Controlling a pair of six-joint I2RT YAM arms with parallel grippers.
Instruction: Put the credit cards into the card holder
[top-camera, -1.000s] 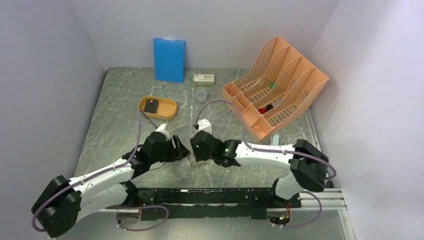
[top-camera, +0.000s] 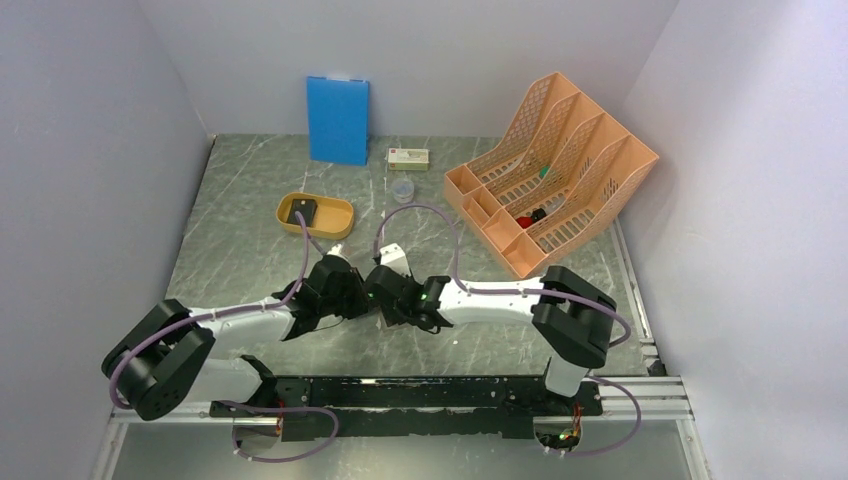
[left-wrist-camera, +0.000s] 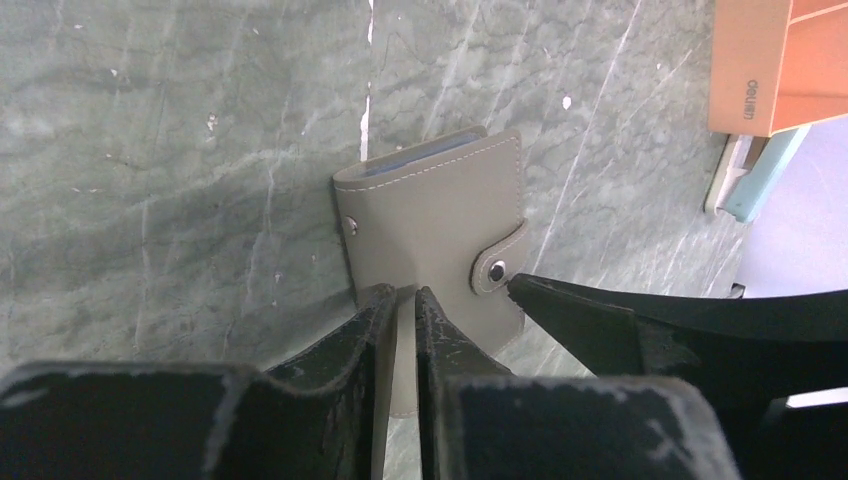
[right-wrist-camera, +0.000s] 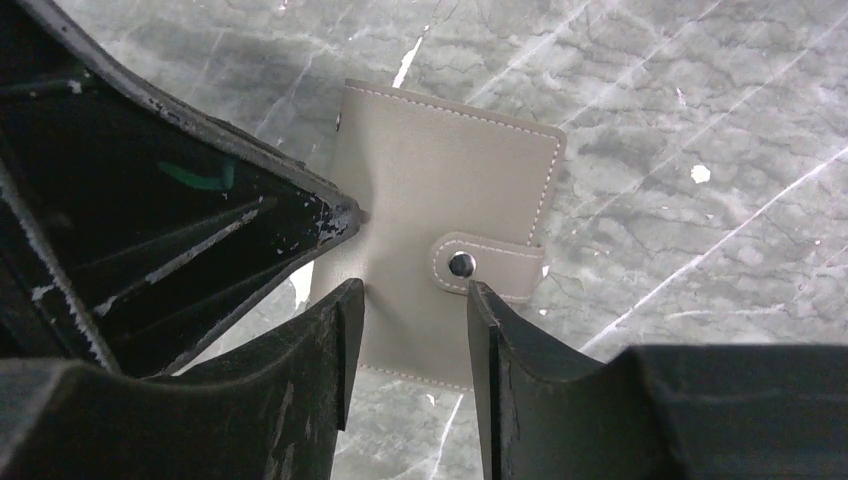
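Observation:
The grey-brown card holder lies on the table, its snap strap fastened, as the right wrist view also shows of the card holder (right-wrist-camera: 450, 170). Over its lower part is my left gripper, fingers parted by a narrow gap with nothing visibly gripped. My right gripper hovers above the holder, fingers (right-wrist-camera: 345, 320) well apart and empty. From above, both arms meet over the holder and largely cover it. No loose credit card can be made out.
A yellow tray (top-camera: 343, 206) with a black item (top-camera: 306, 210) stands behind the left arm. The orange organizer (top-camera: 525, 262) takes up the back right. A small clear cup (top-camera: 402, 190), a small box (top-camera: 408, 159) and a blue board (top-camera: 338, 120) are at the back. The left front table is free.
My left arm has moved right and my right arm left, so the two grippers have closed in on each other over the card holder, which is now more covered.

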